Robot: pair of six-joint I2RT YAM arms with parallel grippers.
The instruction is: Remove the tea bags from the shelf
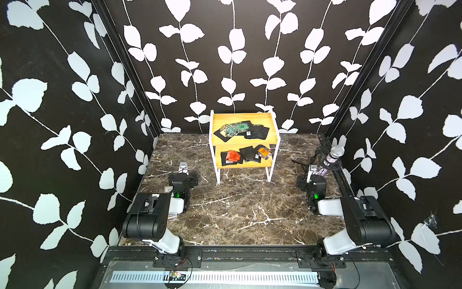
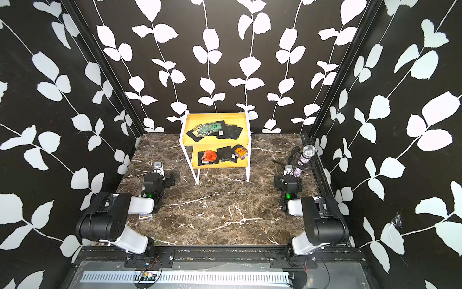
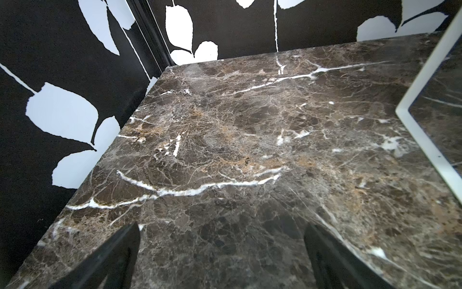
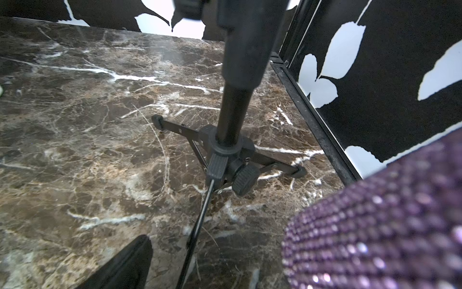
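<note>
A two-tier wooden shelf (image 1: 267,120) with white legs stands at the back middle of the table. On its upper tier lie overlapping dark packets (image 1: 257,132) and a green patterned tea bag (image 1: 236,129). The lower tier bears a red tea bag (image 1: 233,155), dark tea bags (image 1: 249,153) and an orange-marked tea bag (image 1: 264,152). Left of the shelf, my left gripper is open over bare marble. My right gripper (image 1: 312,171) is well to the shelf's right, close to a microphone stand; one finger (image 4: 126,265) shows there in the right wrist view, fingers open. Neither gripper touches the shelf.
A black stand (image 4: 230,115) with a purple glittery microphone (image 4: 380,221) crowds the right gripper; the microphone covers its other finger. Small flat items (image 2: 145,215) lie under the left arm. The marble (image 1: 240,207) before the shelf is clear. Leaf-patterned walls enclose the table.
</note>
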